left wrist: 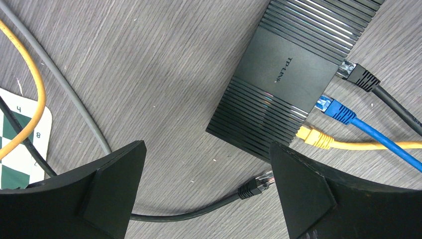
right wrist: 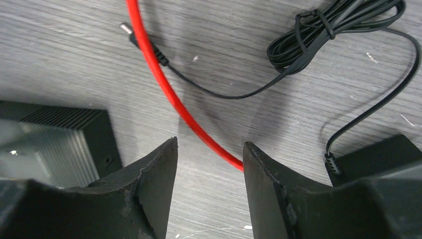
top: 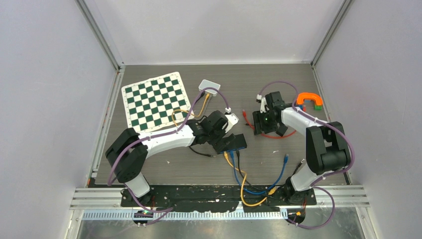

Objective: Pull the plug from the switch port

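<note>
In the left wrist view the black TP-Link switch (left wrist: 293, 64) lies flat on the table. A yellow plug (left wrist: 315, 137), a blue plug (left wrist: 336, 109) and a black plug (left wrist: 359, 75) sit at its ports along one side. Another black cable's plug (left wrist: 255, 186) lies loose near the switch's corner. My left gripper is open above the table beside the switch, nothing between its fingers. My right gripper also stands open, over a red cable (right wrist: 191, 122) that runs below and between its fingertips; the switch's end shows at its left.
A bundled black power lead (right wrist: 311, 40) and its adapter (right wrist: 375, 157) lie under the right arm. The checkered board (top: 157, 99) and a white box (top: 209, 86) are at the back left. An orange horseshoe-shaped thing (top: 309, 97) is at the right.
</note>
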